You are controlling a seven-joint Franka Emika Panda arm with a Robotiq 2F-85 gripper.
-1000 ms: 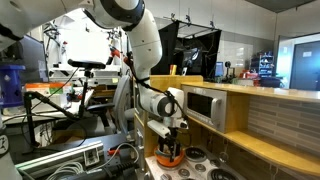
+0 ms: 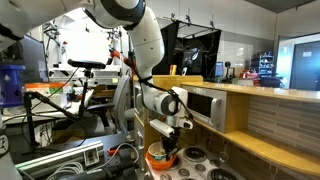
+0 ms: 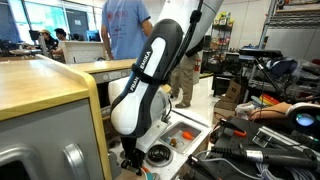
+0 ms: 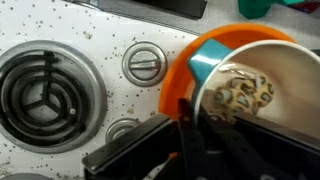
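Observation:
In the wrist view, a white cup with a teal patch outside its rim tilts over an orange bowl. My gripper is shut on the cup's wall near the rim, one finger on either side. Brown-and-tan patterned pieces show inside the cup; whether they are loose or printed is hard to tell. Exterior view 1 has the orange bowl on the stovetop, with my gripper low over it. The arm hides much of the cup in both exterior views.
A coil burner and a round knob lie left of the bowl in the wrist view. A green object is at the top edge. The microwave and a long wooden shelf stand close by in exterior view 1.
The gripper has shifted slightly right and up over the orange bowl in exterior view 1. A pale surface now shows at the bowl, where more orange was visible before.

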